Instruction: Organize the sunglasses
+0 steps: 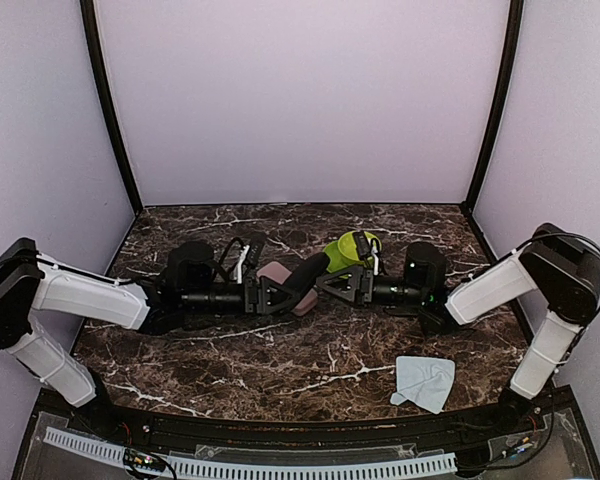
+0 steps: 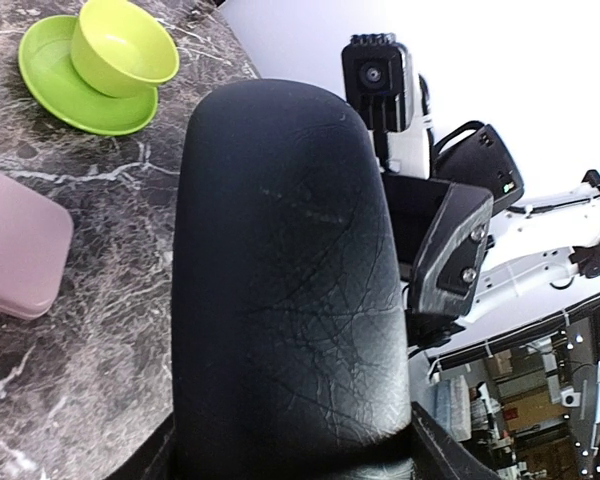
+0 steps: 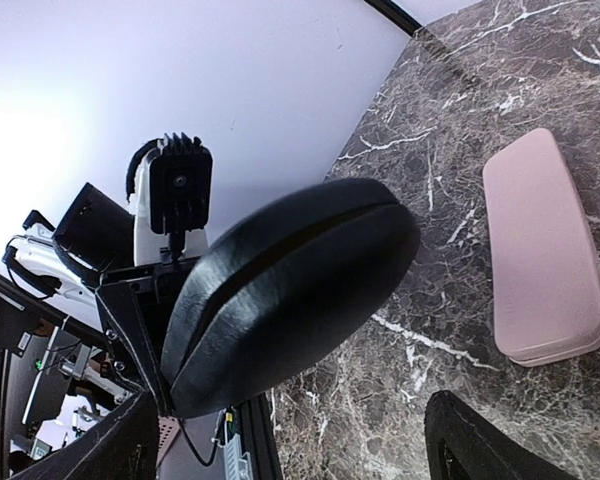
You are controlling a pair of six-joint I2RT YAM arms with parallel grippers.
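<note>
A long black glasses case (image 1: 308,272) is raised above the middle of the table, tilted, with my left gripper (image 1: 278,297) shut on its lower left end. In the left wrist view the case (image 2: 290,270) fills the middle, and a seam runs along its side in the right wrist view (image 3: 290,270). My right gripper (image 1: 342,285) faces the free end of the case from the right. Its fingers (image 3: 475,445) stand wide open, and the case appears beyond them, not gripped. The sunglasses are hidden beneath the right arm in the top view.
Behind the grippers a lime-green bowl (image 2: 125,45) rests on a green saucer (image 2: 55,85). A pink box (image 3: 545,245) lies near the left gripper. A pale cloth (image 1: 423,383) is at the front right. The front middle of the table is clear.
</note>
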